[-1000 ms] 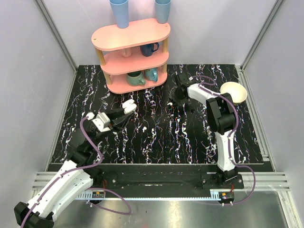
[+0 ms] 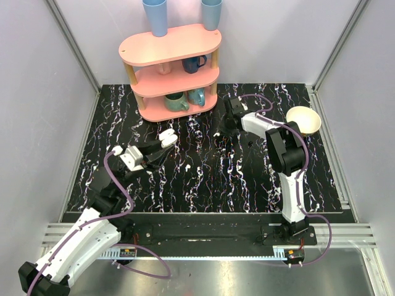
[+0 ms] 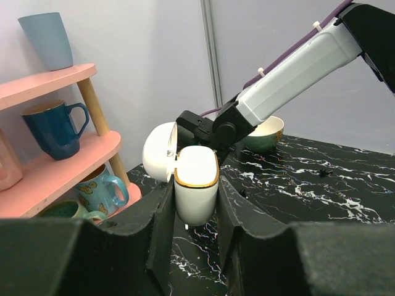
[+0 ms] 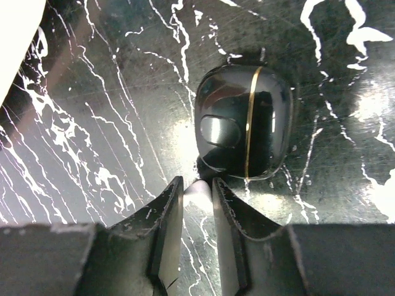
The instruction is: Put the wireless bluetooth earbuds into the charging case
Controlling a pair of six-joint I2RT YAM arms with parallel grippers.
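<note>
My left gripper [image 2: 162,149] is shut on the white open charging case [image 3: 195,188], whose lid stands up at the back, held raised left of the middle. My right gripper is low over the table at the back right, its fingers slightly apart around a small white piece [image 4: 197,202], probably an earbud; whether they grip it cannot be told. Just beyond the fingertips lies a glossy black case-like object [image 4: 244,120] with a gold line.
A pink shelf [image 2: 170,43] with mugs and cups stands at the back left. A cream bowl [image 2: 303,119] sits at the right. The front and middle of the marble table [image 2: 203,185] are mostly clear.
My right gripper has shifted slightly to the left over the table. The left arm and the case in it have not moved.
</note>
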